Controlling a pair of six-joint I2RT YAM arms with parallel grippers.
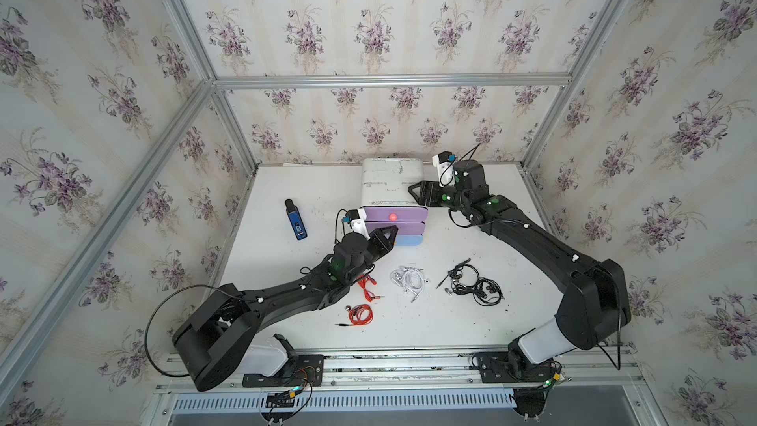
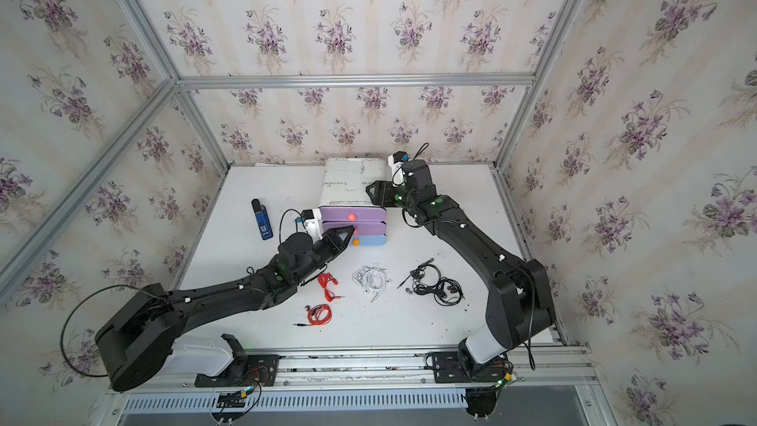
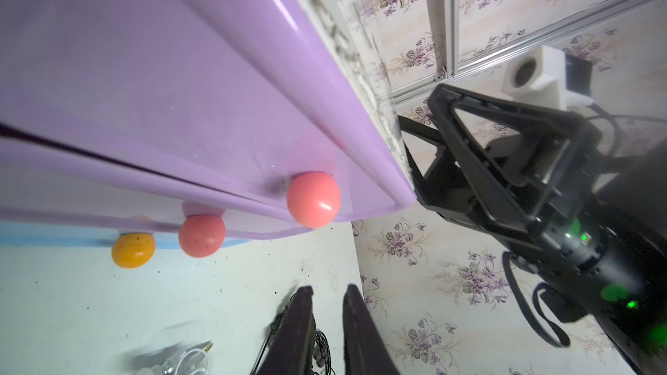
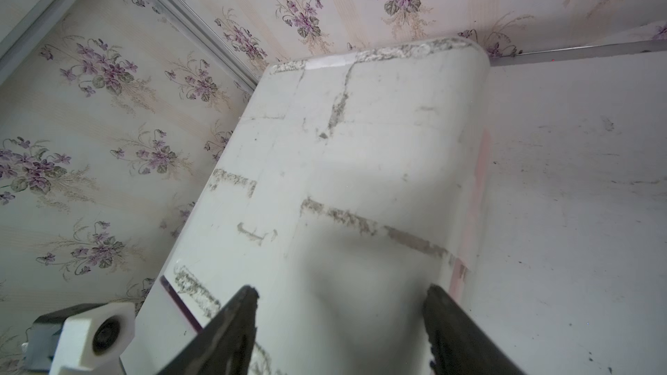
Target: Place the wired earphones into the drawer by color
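Note:
The drawer box has purple drawers with round red knobs and a blue bottom drawer with an orange knob. My left gripper is in front of the drawers, fingers close together; nothing between them can be made out. My right gripper is at the box's top right, its fingers spread either side of the white top. Red earphones, white earphones and black earphones lie coiled on the table in front.
A blue bottle lies on the table at the left. The right part of the table behind the black earphones is clear. The floral walls enclose the table.

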